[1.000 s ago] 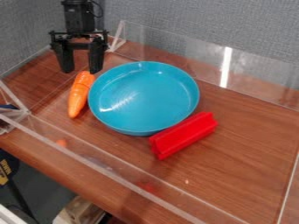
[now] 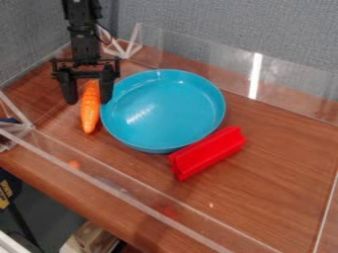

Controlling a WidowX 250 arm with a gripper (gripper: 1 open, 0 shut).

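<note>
My black gripper [image 2: 87,91] is low at the back left, its fingers spread apart over the upper part of an orange carrot [image 2: 90,114], which lies left of a round blue plate [image 2: 164,109]. The gripper looks open; whether the fingers touch the carrot I cannot tell. A red block [image 2: 208,152] lies at the front right of the plate.
Clear low walls surround the wooden table [image 2: 264,198], whose right and front parts are bare. A grey padded wall stands behind.
My gripper has come down and slightly forward toward the carrot. The plate and red block look unmoved, but the carrot has turned slightly.
</note>
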